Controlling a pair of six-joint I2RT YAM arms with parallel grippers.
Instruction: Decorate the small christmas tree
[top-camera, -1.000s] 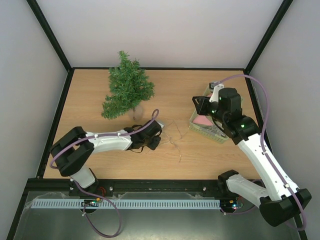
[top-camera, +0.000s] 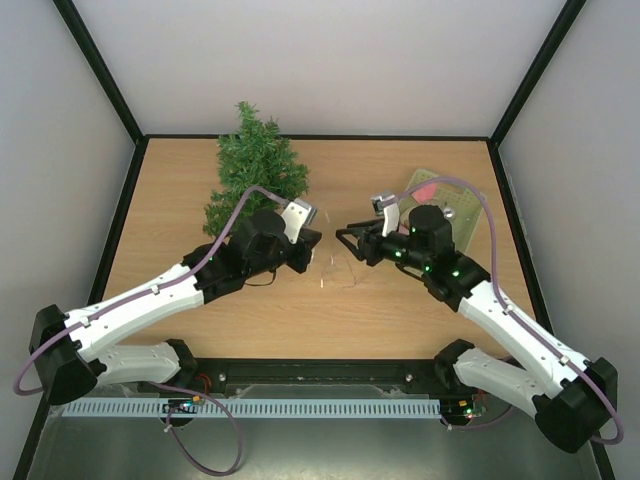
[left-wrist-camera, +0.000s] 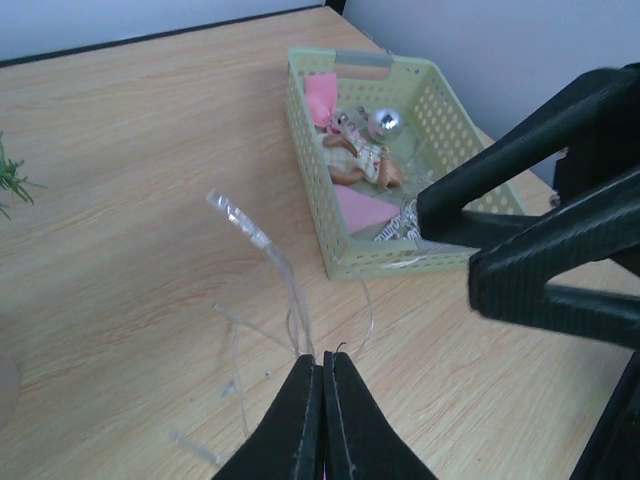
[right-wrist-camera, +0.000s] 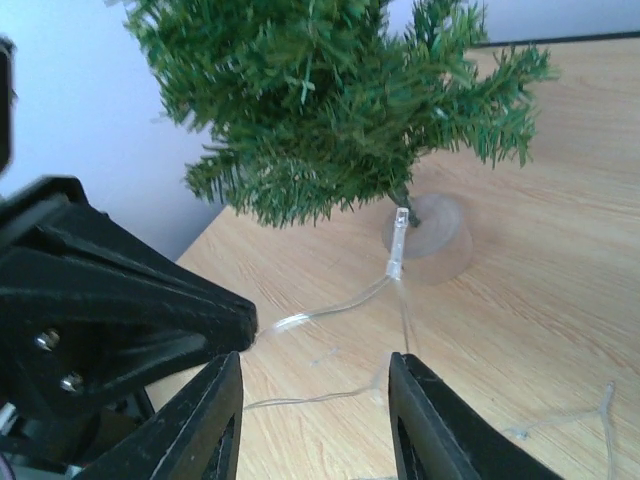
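The small green tree (top-camera: 252, 165) stands at the back left, on a clear base (right-wrist-camera: 430, 240) seen in the right wrist view. My left gripper is shut, raised over the table's middle; a clear strand with a whitish tip (left-wrist-camera: 250, 228) rises just beyond its fingertips, and whether it is held is unclear. My right gripper is part open, facing the left one; thin clear strands show beyond its fingers, none clearly between them. A green basket (left-wrist-camera: 340, 230) at the right holds pink pieces, a silver ball and other ornaments.
Both grippers are close together above the middle, the right one's black body large in the left wrist view. Bare wooden table (top-camera: 170, 220) lies to the left and front. Walls border the back and sides.
My left arm has risen from low over the table, with clear strands near its tip. My right arm has moved left from over the basket to face the left gripper.
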